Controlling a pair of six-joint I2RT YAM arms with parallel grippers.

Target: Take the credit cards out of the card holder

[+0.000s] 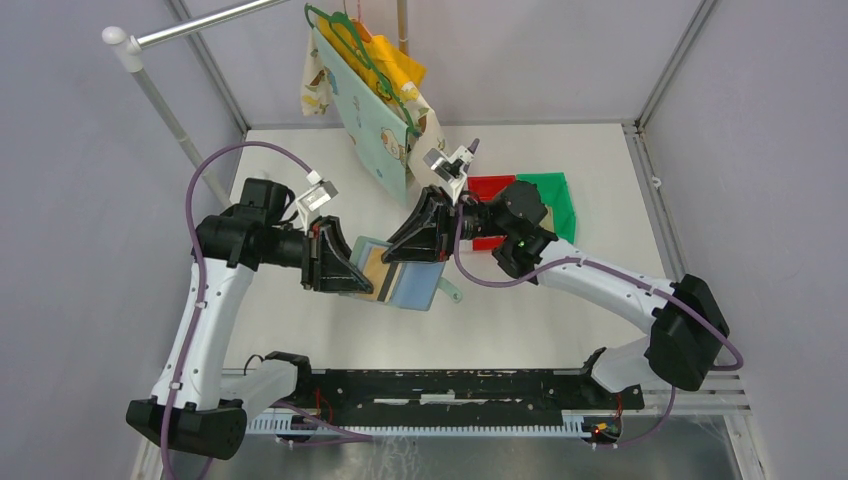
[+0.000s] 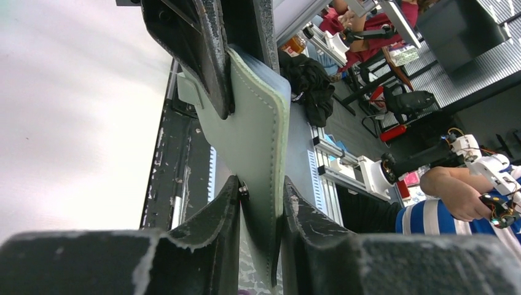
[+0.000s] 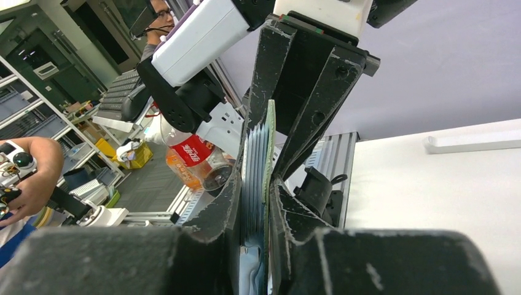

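Between the two grippers the pale green card holder (image 1: 419, 285) is held up over the table, a tan and a blue face showing from above. My left gripper (image 1: 350, 280) is shut on it; in the left wrist view its stitched cover (image 2: 255, 123) rises from between the fingers. My right gripper (image 1: 397, 253) reaches onto the holder's other side. In the right wrist view a stack of pale blue card sleeves (image 3: 252, 178) stands between my right fingertips, beside the green cover. I cannot tell how firmly those fingers close on it.
A red tray (image 1: 488, 185) and a green tray (image 1: 557, 200) stand at the back right, partly behind the right arm. Cloths on hangers (image 1: 370, 120) hang at the back. The front of the table (image 1: 500, 330) is clear.
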